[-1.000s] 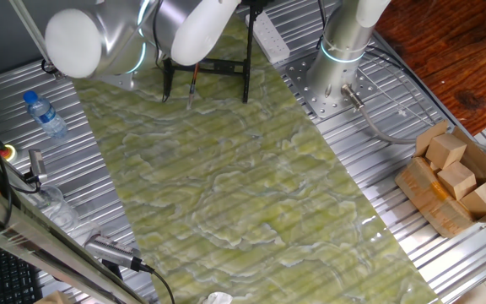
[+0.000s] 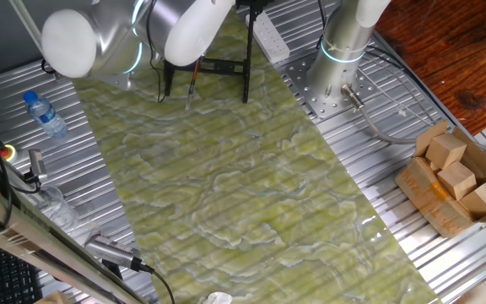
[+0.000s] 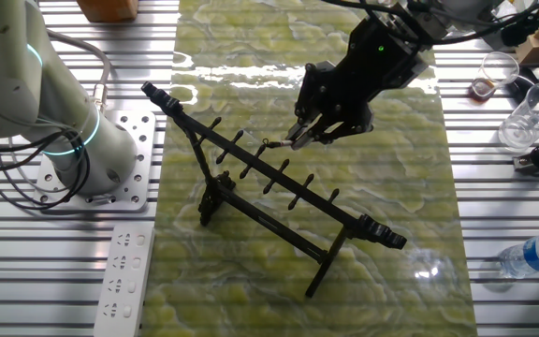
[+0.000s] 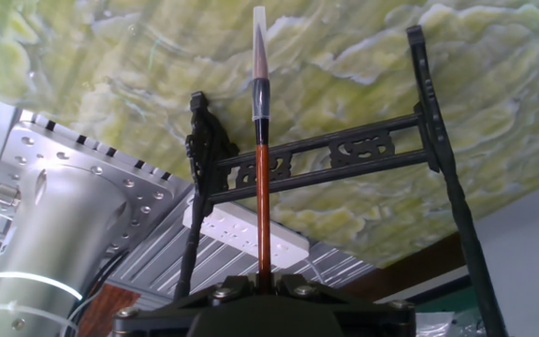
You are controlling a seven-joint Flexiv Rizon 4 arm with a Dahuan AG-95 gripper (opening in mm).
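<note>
A brush [image 4: 263, 178] with a reddish-brown shaft and a clear cap over its tip extends from my gripper [image 3: 309, 139], which is shut on it near the top end. That end, with a small loop, points at the hooks on the top bar of a black brush rack [image 3: 279, 176]. Whether the loop touches a hook, I cannot tell. In exterior view 1 the brush [image 2: 193, 84] hangs tip down in front of the rack [image 2: 247, 63], while the arm hides the gripper. The wrist view has the rack's lower crossbar [image 4: 316, 159] behind the shaft.
A green marbled mat [image 2: 226, 186] lies under the rack, largely clear. Close by are a white power strip [image 3: 123, 281] and my own arm's base column [image 2: 344, 51]. A water bottle [image 2: 45, 114] stands on the left, a box of wooden blocks [image 2: 433, 198] on the right.
In exterior view 1 the arm has shifted slightly left. The brush has barely moved and the rack stands where it was.
</note>
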